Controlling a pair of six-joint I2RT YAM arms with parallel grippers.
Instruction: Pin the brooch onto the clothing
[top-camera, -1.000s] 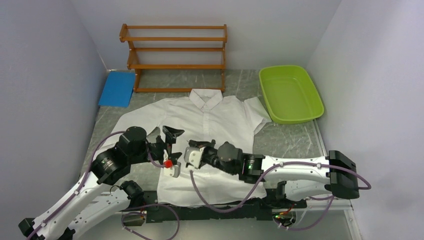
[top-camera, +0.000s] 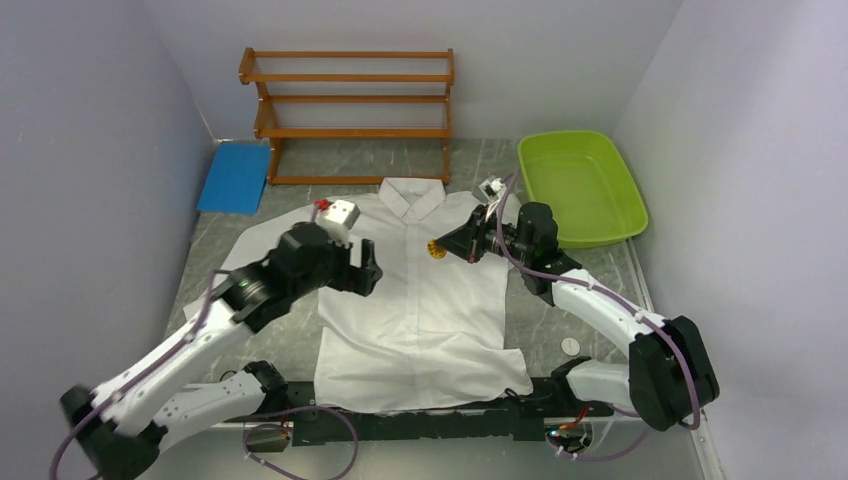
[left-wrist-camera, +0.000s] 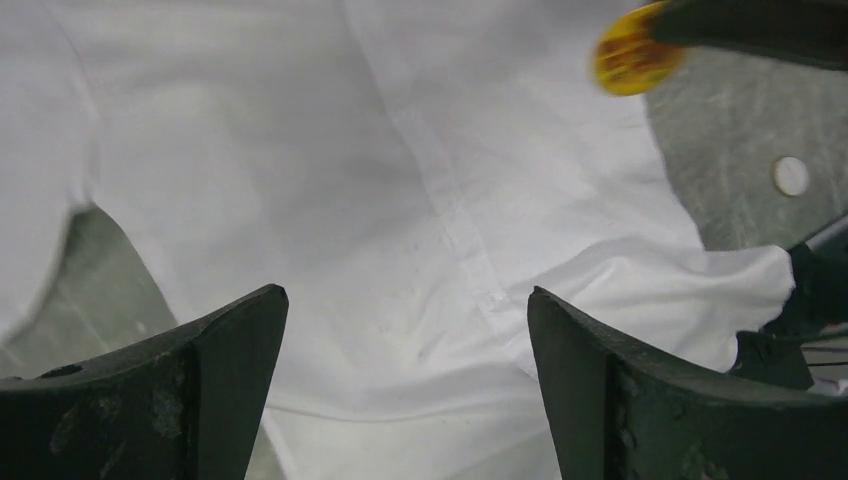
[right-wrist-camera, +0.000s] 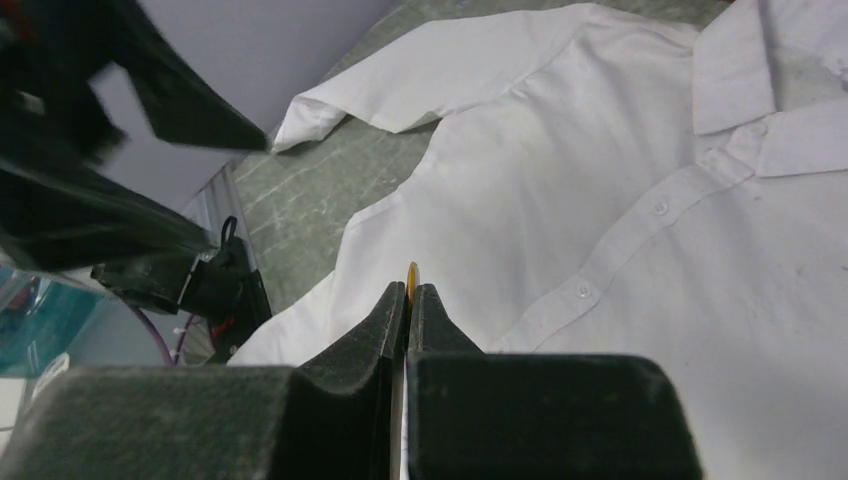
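A white button-up shirt (top-camera: 400, 320) lies spread on the table, collar toward the back. A round yellow brooch (top-camera: 436, 248) is at the tips of my right gripper (top-camera: 446, 246), which is shut on it and held over the shirt. In the left wrist view the brooch (left-wrist-camera: 632, 60) shows at upper right; in the right wrist view only a thin yellow edge (right-wrist-camera: 412, 275) shows between the fingertips. My left gripper (top-camera: 362, 268) hangs open over the shirt's left part, nothing between its fingers.
A green tray (top-camera: 582, 185) sits at the back right, a blue board (top-camera: 232, 178) at the back left, a wooden rack (top-camera: 350, 132) at the back. A small white disc (top-camera: 570, 346) lies right of the shirt.
My right gripper has moved back and to the right with the brooch, away from my left gripper, which has also shifted and turned, rising toward the back.
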